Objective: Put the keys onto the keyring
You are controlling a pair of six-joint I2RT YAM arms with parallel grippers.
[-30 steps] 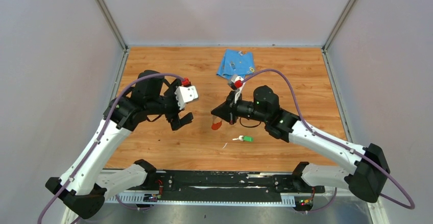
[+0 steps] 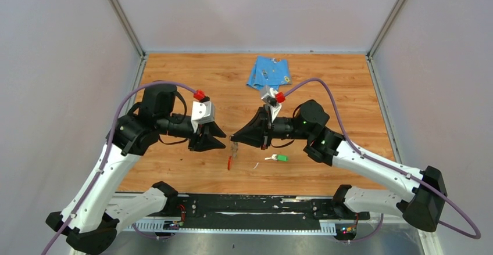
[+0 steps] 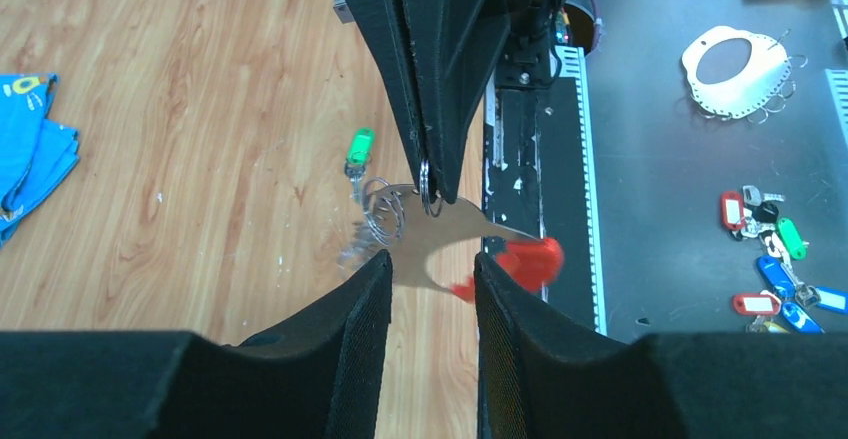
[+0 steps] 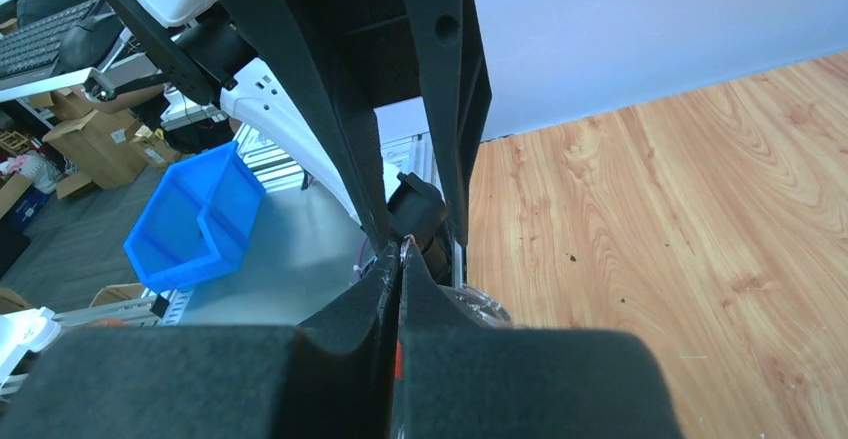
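Observation:
The metal keyring plate (image 3: 462,223), with rings on its edge and a blurred red part (image 3: 535,262), hangs below my right gripper (image 2: 232,138). A small ring (image 3: 425,184) of it is pinched between that gripper's shut fingertips. From above, the keyring (image 2: 234,150) shows nearly edge-on. My left gripper is open and faces the hanging plate, with nothing between its fingers; only a small gap separates the two grippers in the top view. A key (image 2: 271,157) with a green tag (image 2: 282,158) lies on the wooden table.
A blue cloth (image 2: 270,72) lies at the back of the table. Beyond the front edge, the left wrist view shows several tagged keys (image 3: 790,229) and another ringed plate (image 3: 738,71) on a grey surface. A small white scrap (image 2: 256,165) lies near the green-tagged key.
My right gripper has moved left with the keyring, which has swung and turned edge-on to the top camera. The left gripper has turned and come closer to it.

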